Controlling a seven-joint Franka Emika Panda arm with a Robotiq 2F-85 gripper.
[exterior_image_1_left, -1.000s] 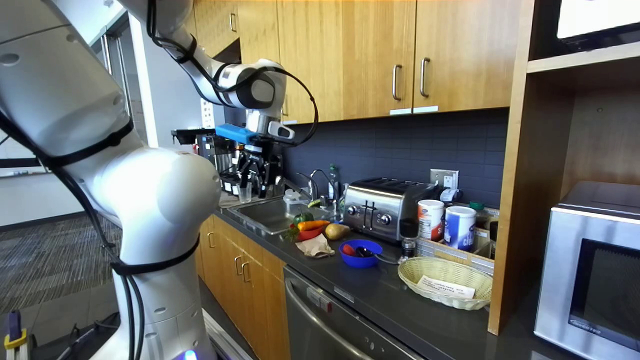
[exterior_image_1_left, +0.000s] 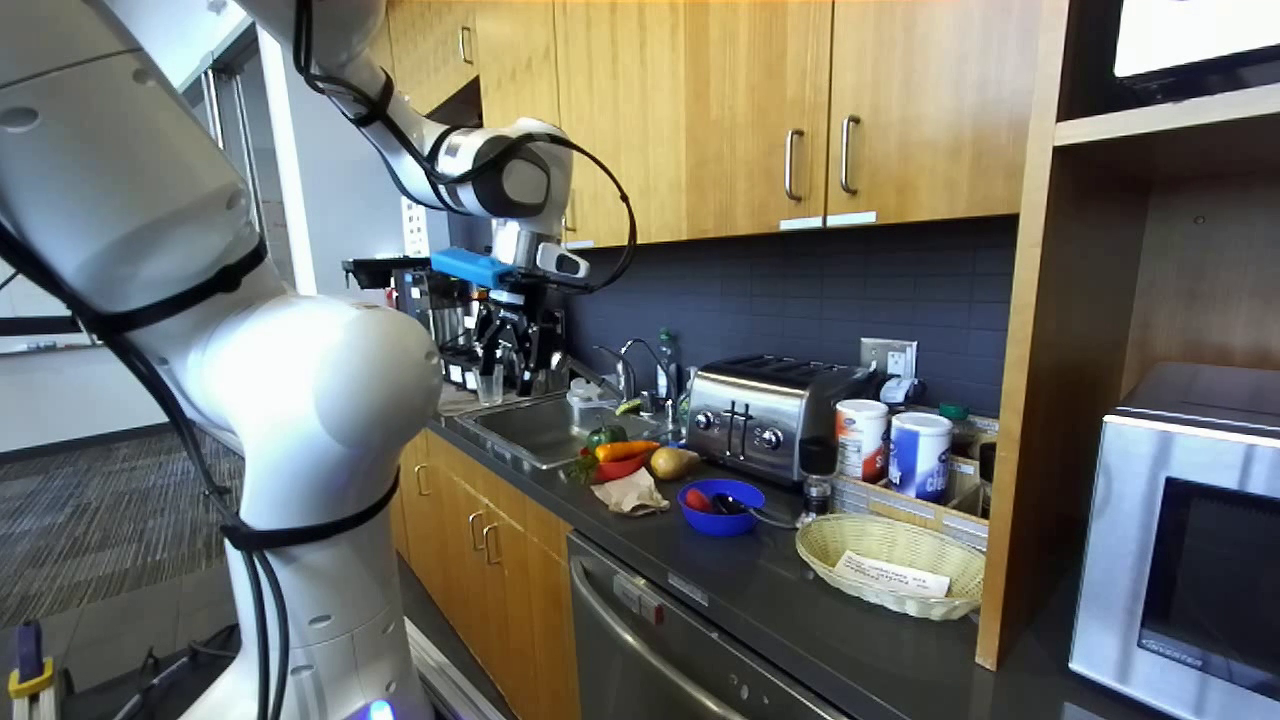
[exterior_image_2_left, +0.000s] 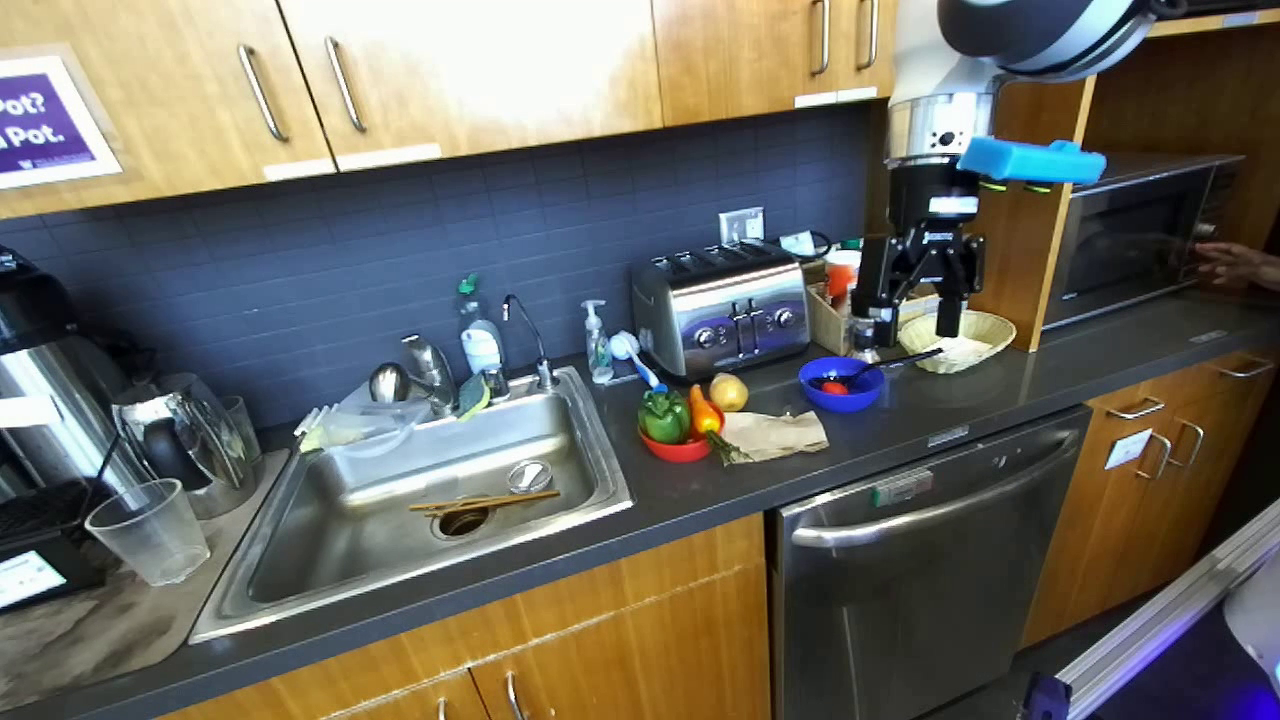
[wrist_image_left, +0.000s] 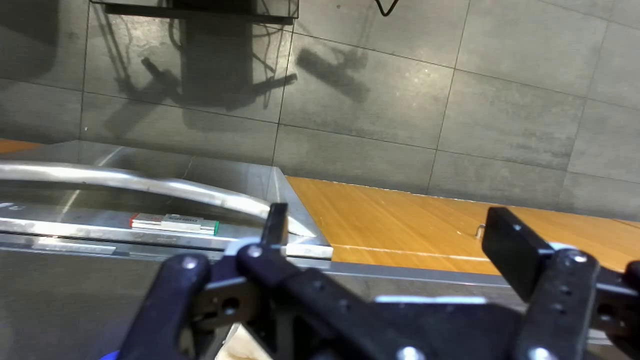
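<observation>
My gripper (exterior_image_2_left: 915, 318) hangs above the counter with its fingers pointing down. In the wrist view its black fingers (wrist_image_left: 508, 252) stand wide apart, with nothing between them. The exterior view also shows the gripper (exterior_image_1_left: 506, 374) in the air, clear of the objects below. On the counter, a blue bowl (exterior_image_2_left: 828, 394) holds a red item and a dark-handled utensil. A red bowl (exterior_image_2_left: 674, 451) carries a green pepper (exterior_image_2_left: 663, 415) and an orange carrot (exterior_image_2_left: 703, 413). Beside it sit a yellowish round item (exterior_image_2_left: 728, 392) and a crumpled brown paper (exterior_image_2_left: 774, 437).
A steel toaster (exterior_image_2_left: 732, 314) backs the bowls, and a wicker basket (exterior_image_1_left: 828, 554) holds a paper slip. Left is the sink (exterior_image_2_left: 600, 480) with chopsticks inside. A microwave (exterior_image_2_left: 1128, 246) stands right, a person's hand (exterior_image_2_left: 1236, 264) by it. Bare counter (exterior_image_1_left: 768, 594) runs along the front.
</observation>
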